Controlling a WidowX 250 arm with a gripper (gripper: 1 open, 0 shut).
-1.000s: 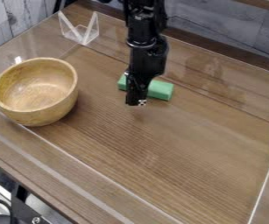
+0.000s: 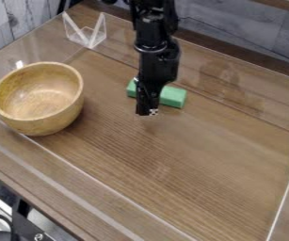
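The black robot arm reaches down from the top centre, its gripper [image 2: 151, 102] low over the table beside a green block [image 2: 172, 95]. The block lies flat and is partly hidden behind the gripper. Whether the fingers are open or shut, or touch the block, I cannot make out.
A large wooden bowl [image 2: 38, 118] sits at the left. A clear plastic stand [image 2: 87, 28] stands at the back left. The wooden table [image 2: 184, 179] is bare across the front and right.
The gripper and arm have shifted very slightly; the block and bowl look the same.
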